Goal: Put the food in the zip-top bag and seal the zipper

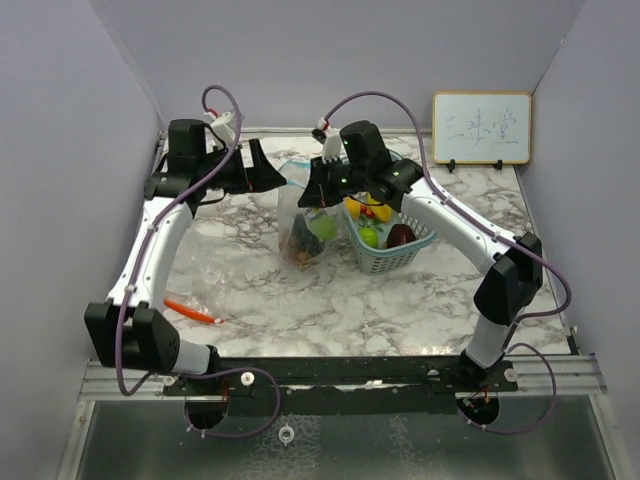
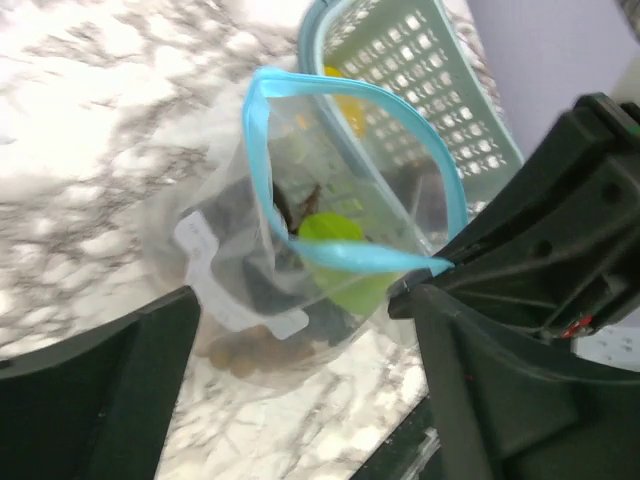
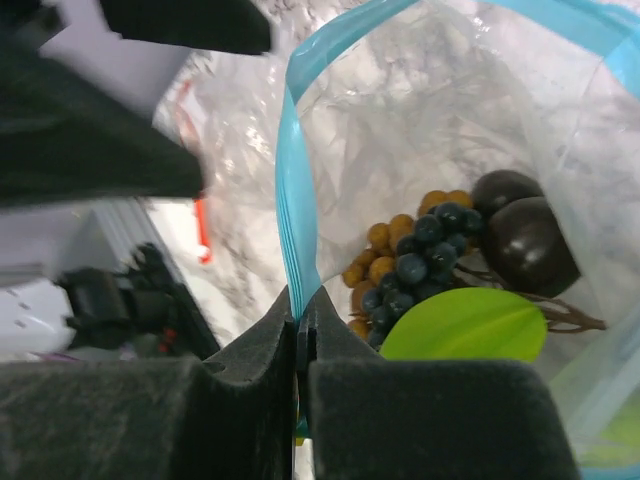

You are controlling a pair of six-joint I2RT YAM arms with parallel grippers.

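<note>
The clear zip top bag (image 1: 290, 228) has a light blue zipper rim (image 2: 262, 140) that gapes wide. My right gripper is shut on one edge of this rim, and the bag's front hangs below it. To the left of the bag, my left gripper (image 1: 270, 166) stands open with no rim between its fingers. Inside the bag lie dark grapes (image 3: 425, 250), brown round fruit (image 3: 380, 250), dark purple oval pieces (image 3: 527, 240) and a green piece (image 3: 468, 325). Whether the bag's bottom touches the table cannot be told.
Just right of the bag is a pale green basket (image 1: 385, 262) holding yellow, green and dark food. Another clear bag (image 1: 205, 270) lies flat at the left, with an orange zipper rim. The front middle of the table is bare.
</note>
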